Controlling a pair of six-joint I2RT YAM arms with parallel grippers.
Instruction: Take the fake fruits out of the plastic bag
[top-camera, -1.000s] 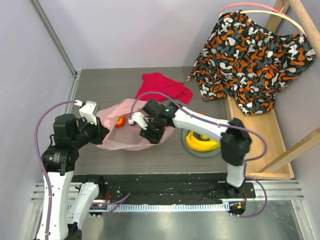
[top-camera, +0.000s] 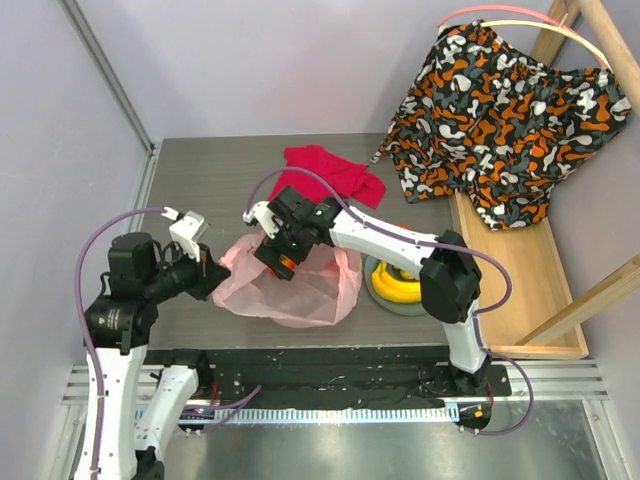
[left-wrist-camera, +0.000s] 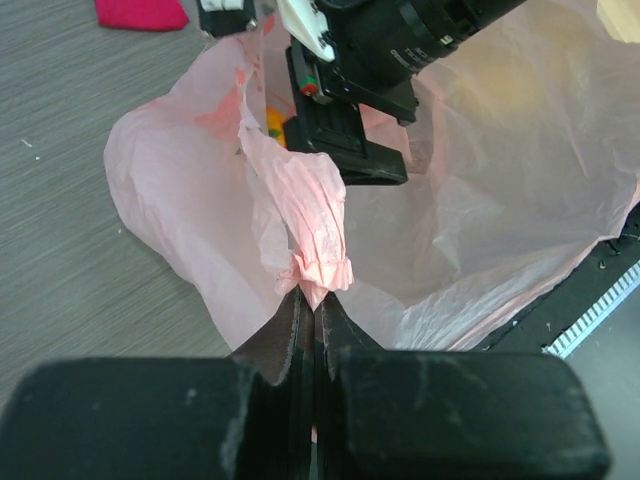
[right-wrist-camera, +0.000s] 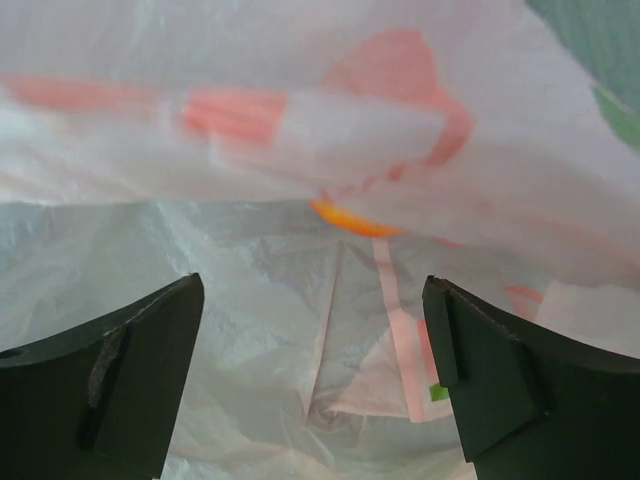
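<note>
The pink plastic bag (top-camera: 310, 303) lies on the table with its mouth spread wide. My left gripper is shut on a gathered piece of its edge, at the bag's left side. Inside the bag an orange-red fruit (top-camera: 288, 263) shows beside my right gripper (top-camera: 279, 264), which has its fingers apart and reaches into the bag. In the right wrist view, bag film fills the space beyond the fingers (right-wrist-camera: 150, 380), and a sliver of the orange fruit (right-wrist-camera: 352, 221) peeks out beneath a fold. Most of the fruit is hidden there.
A grey-green bowl (top-camera: 408, 308) with bananas (top-camera: 396, 286) stands right of the bag, partly beneath my right arm. A red cloth (top-camera: 338, 172) lies behind the bag. Patterned fabric (top-camera: 500, 110) hangs over a wooden tray (top-camera: 530, 270) at the right.
The left gripper and bag edge moved slightly right. The right gripper shifted left to the fruit.
</note>
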